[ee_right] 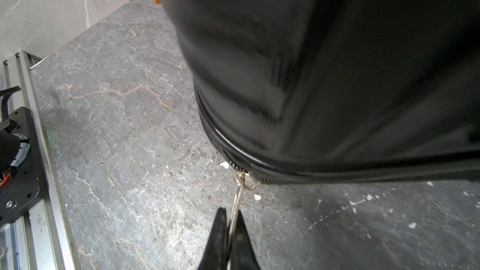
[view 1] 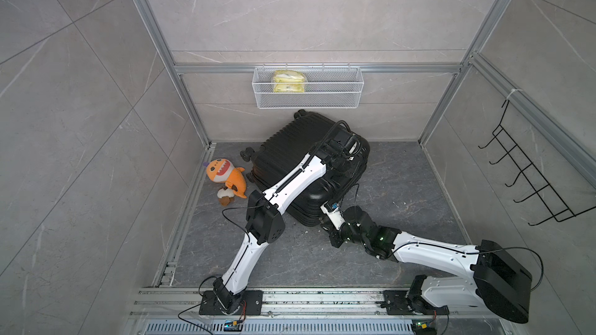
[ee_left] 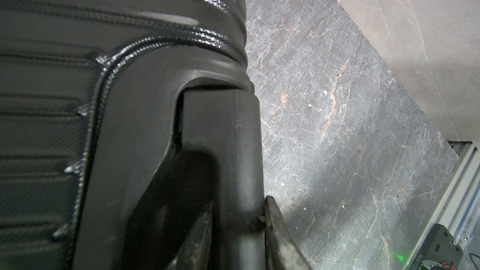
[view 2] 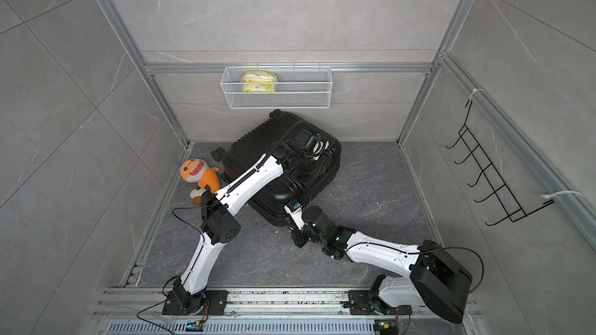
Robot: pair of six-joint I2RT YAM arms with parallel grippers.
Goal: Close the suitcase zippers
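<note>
The black ribbed suitcase (view 1: 288, 155) lies on the grey floor towards the back wall. In the left wrist view its black handle (ee_left: 222, 130) runs down between the fingers of my left gripper, which is shut on it. At the suitcase's near corner, a zipper pull (ee_right: 237, 195) hangs from the zipper seam (ee_right: 310, 174) by a small metal ring. My right gripper is shut on the thin pull, just below the seam. The pull stretches taut from the seam to the fingertips. My left arm covers part of the suitcase in both top views.
An orange shark toy (view 1: 228, 176) and a small brown-and-white toy (view 1: 225, 196) sit left of the suitcase. A white wire basket (view 1: 335, 87) hangs on the back wall, a black hook rack (view 1: 527, 176) on the right one. Floor right of the suitcase is clear.
</note>
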